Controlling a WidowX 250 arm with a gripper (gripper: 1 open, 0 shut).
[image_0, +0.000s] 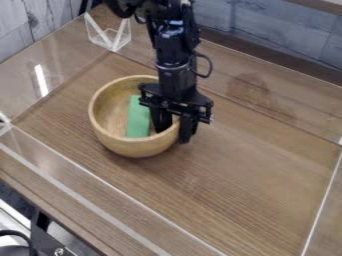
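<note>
A black robot arm comes down from the top centre to a gripper over the right part of a tan wooden bowl. A green object stands inside the bowl, just left of the gripper. The fingers are dark and overlap the bowl's inside and rim, so I cannot tell how far open they are or whether they touch the green object.
The wooden table is clear to the right and in front of the bowl. A white object stands at the back left. Dark cable-like shapes show at the bottom left corner.
</note>
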